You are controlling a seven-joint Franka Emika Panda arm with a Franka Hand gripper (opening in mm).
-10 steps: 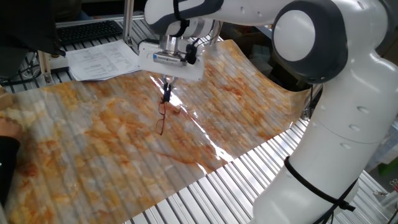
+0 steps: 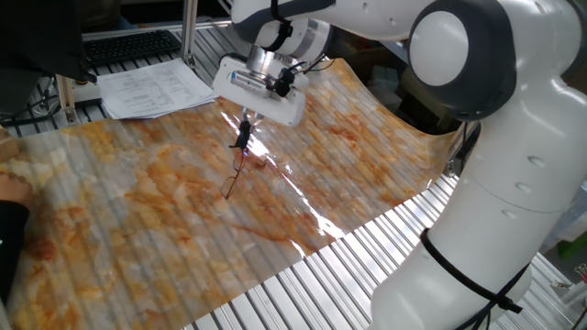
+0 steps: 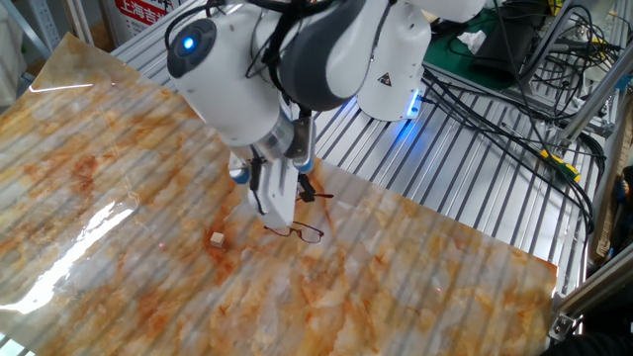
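Note:
A pair of thin dark-red framed eyeglasses (image 2: pixel 228 188) hangs below my gripper (image 2: pixel 242 137), which is shut on part of its frame. The lenses point downward and to the left in exterior view 1. From exterior view 2, the glasses (image 3: pixel 311 235) show just below the white hand, one lens clear and the other partly covered. The black fingertips of my gripper (image 3: pixel 307 190) are partly visible beside the hand there. Exactly which part of the frame is pinched is too small to tell.
A marbled orange-and-white sheet (image 2: pixel 138 229) covers much of the ribbed metal table. On it lies a small pale cube (image 3: pixel 218 239), near the hand. Papers (image 2: pixel 156 89) and a keyboard (image 2: pixel 133 46) sit at the back; a person's arm (image 2: pixel 11 220) rests at the left edge.
The hand has tilted and shifted slightly right in exterior view 1. The glasses have turned with it, their lower lens swinging left. The grip on them has stayed.

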